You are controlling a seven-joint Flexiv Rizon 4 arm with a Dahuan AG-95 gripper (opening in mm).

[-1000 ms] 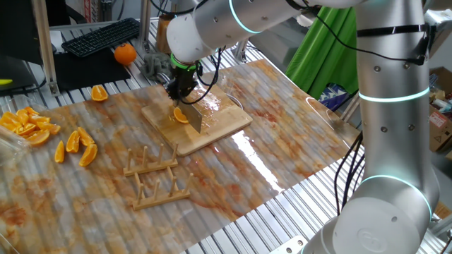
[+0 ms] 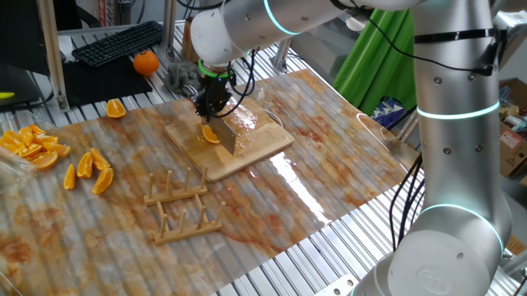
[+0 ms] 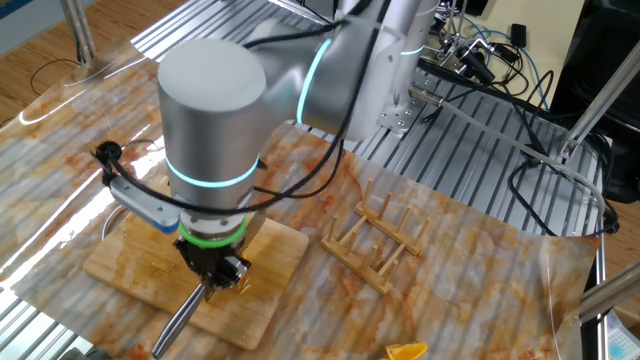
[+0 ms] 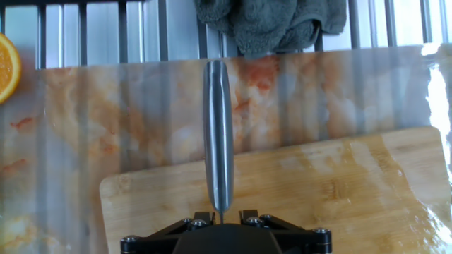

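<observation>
My gripper (image 2: 212, 111) is shut on a knife, low over the wooden cutting board (image 2: 189, 154). The flat, wide blade (image 2: 230, 136) stands on edge at the board, and an orange slice (image 2: 211, 134) rests against or close beside it; whether they touch I cannot tell. In the wrist view the metal knife handle (image 4: 218, 134) sticks out from between the fingers, away from the gripper. From the other side, the handle (image 3: 180, 320) slants down past the board's edge under my gripper (image 3: 212, 280). The gripper hides most of the slice there.
A wooden peg rack (image 2: 183, 212) stands in front of the board. Cut orange wedges (image 2: 100, 179) and a heap of pieces (image 2: 29, 148) lie at the left. A whole orange (image 2: 146, 63) and a grey towel (image 4: 272, 25) are behind. The right side of the mat is clear.
The wrist has shifted and tilted slightly over the board. Blade and orange slice look nearly unmoved, and the grip on the knife is the same.
</observation>
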